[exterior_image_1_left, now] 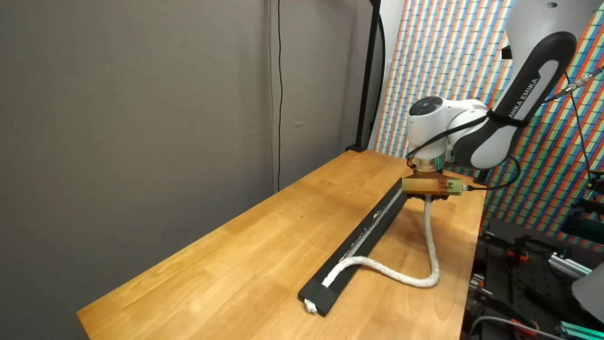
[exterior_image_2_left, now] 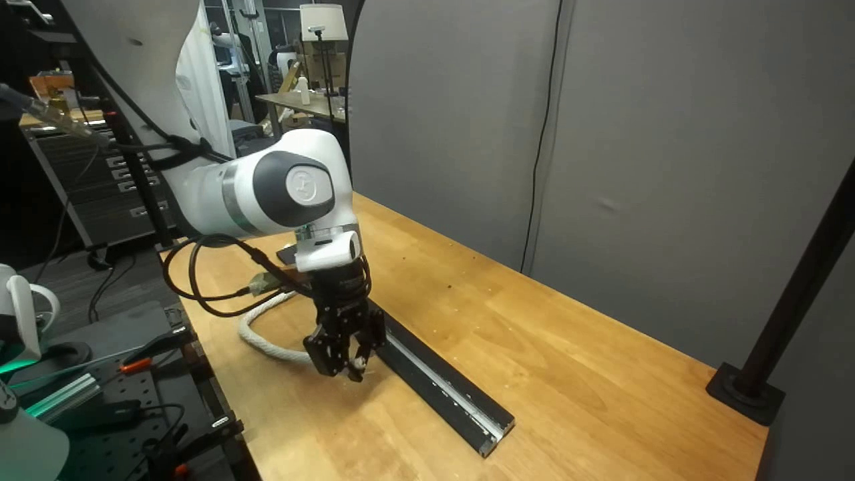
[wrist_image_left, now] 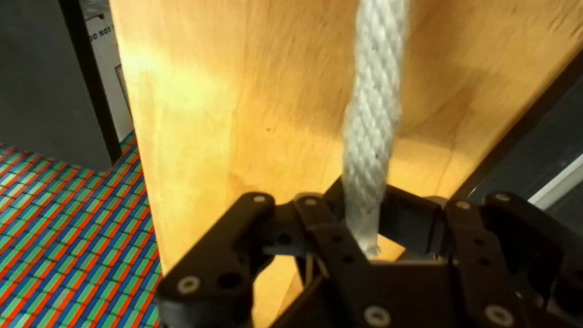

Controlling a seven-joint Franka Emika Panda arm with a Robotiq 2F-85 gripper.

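A white braided rope (exterior_image_1_left: 405, 277) runs from the near end of a long black channel bar (exterior_image_1_left: 373, 224), loops over the table and rises to my gripper (exterior_image_1_left: 428, 196). In the wrist view, the gripper is shut on the rope (wrist_image_left: 374, 109) close to its frayed free end, which pokes out past the fingers (wrist_image_left: 404, 216). The gripper (exterior_image_2_left: 353, 367) hangs low over the table beside the bar (exterior_image_2_left: 441, 385), towards its far end in exterior view 1. Most of the bar's groove lies bare there; the rope's other end sticks out of the near end.
The wooden table (exterior_image_1_left: 226, 272) is clear on the wall side of the bar. A black pole (exterior_image_2_left: 793, 296) stands on a base at a table corner. Grey panels (exterior_image_1_left: 141, 141) line one side, and dark equipment (exterior_image_2_left: 128, 401) borders the other.
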